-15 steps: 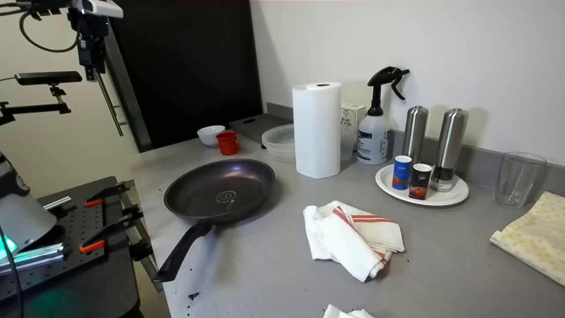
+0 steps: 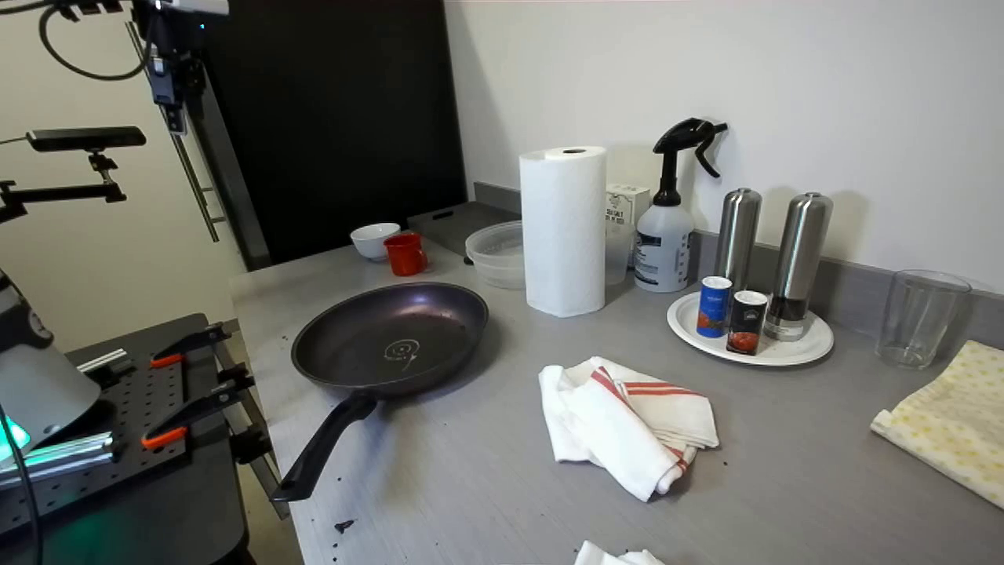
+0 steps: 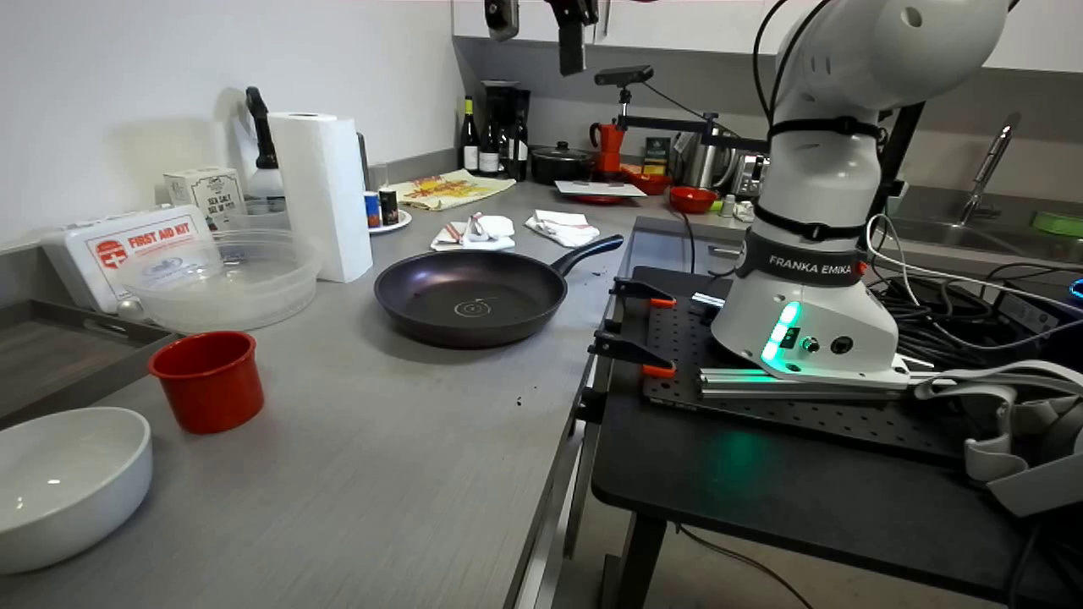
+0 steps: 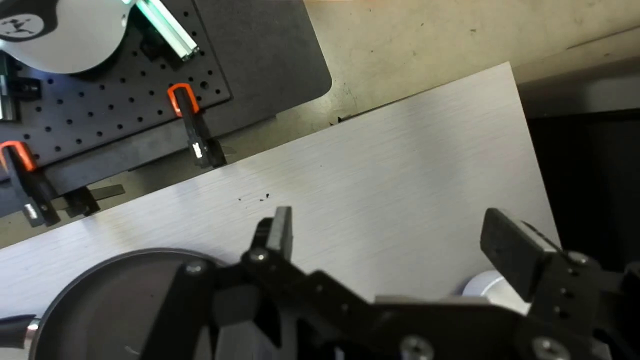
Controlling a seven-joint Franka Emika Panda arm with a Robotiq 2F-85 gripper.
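Note:
High above the counter, my gripper is open, its two fingers wide apart with only bare counter seen between them. Exterior view 2 catches just its fingers (image 3: 571, 46) at the top edge. A dark frying pan (image 2: 391, 339) rests on the counter, its handle pointing toward the near edge; the wrist view has part of the pan (image 4: 114, 300) at lower left. Behind the pan in exterior view 1 are a red cup (image 2: 405, 255) and a white bowl (image 2: 372, 241). In the wrist view the bowl (image 4: 498, 292) is partly covered by a finger.
A paper towel roll (image 2: 562, 235), a clear plastic container (image 2: 496, 256) and a spray bottle (image 2: 663, 249) stand along the wall. To the right are a striped cloth (image 2: 626, 424) and a plate (image 2: 791, 353) with shakers and grinders. Bare counter (image 3: 406, 477) lies before the red cup.
In exterior view 1 my gripper has shifted slightly up and to the right. The pan, cup, bowl and other counter items have stayed in place.

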